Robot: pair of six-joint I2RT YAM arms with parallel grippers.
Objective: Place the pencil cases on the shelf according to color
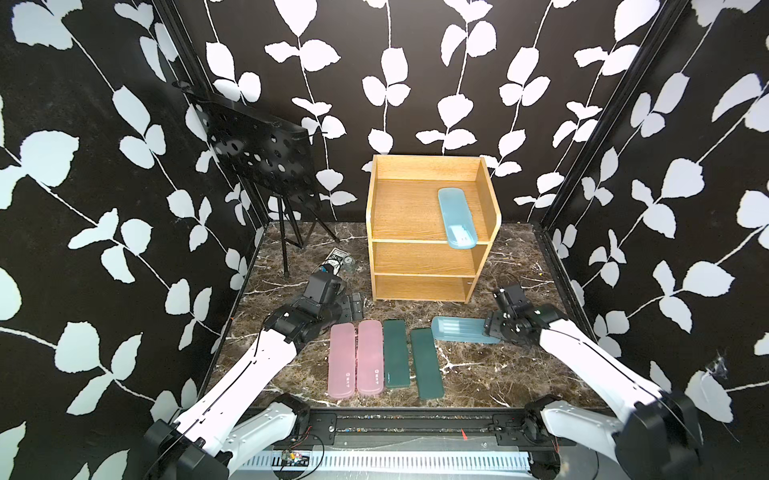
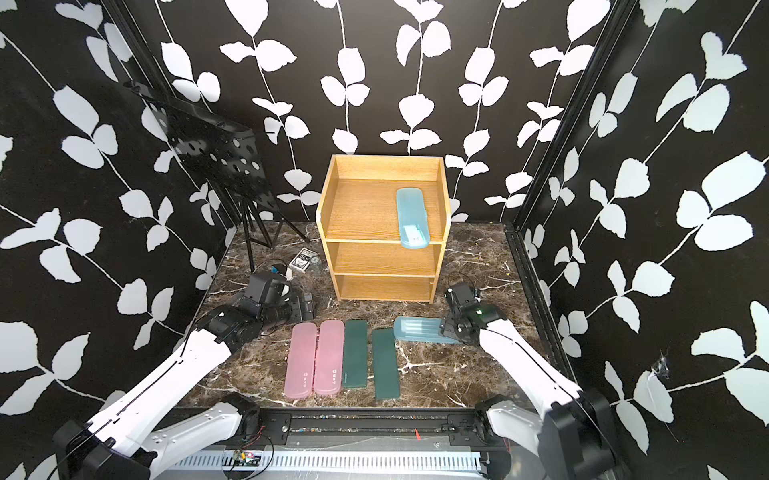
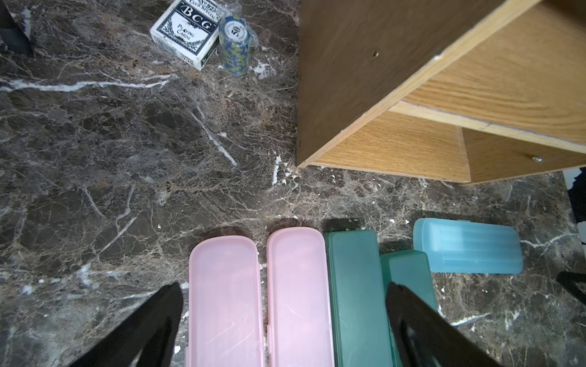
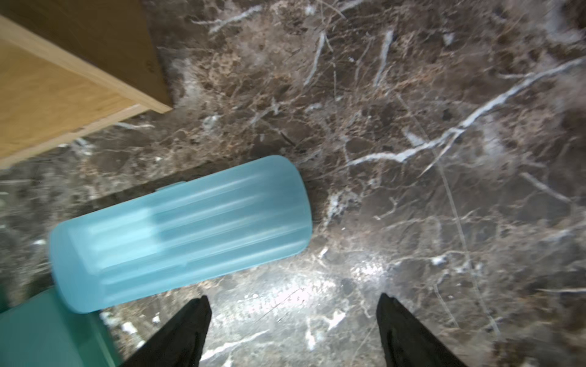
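A wooden shelf (image 1: 424, 280) has a light blue case (image 1: 456, 216) on its top board. Below it on the marble table lie two pink cases (image 1: 342, 360) (image 1: 370, 357), two green cases (image 1: 395, 353) (image 1: 426, 363) and another blue case (image 1: 464, 329). My left gripper is open above the pink and green cases, left of the shelf. My right gripper is open over bare table just beside the lower blue case, nothing between its fingers.
A black stand (image 1: 284, 240) stands at the back left, with a card box (image 3: 186, 30) and wrapped chips (image 3: 235, 46) near it. The shelf's middle and bottom boards are empty. Bare table lies right of the shelf.
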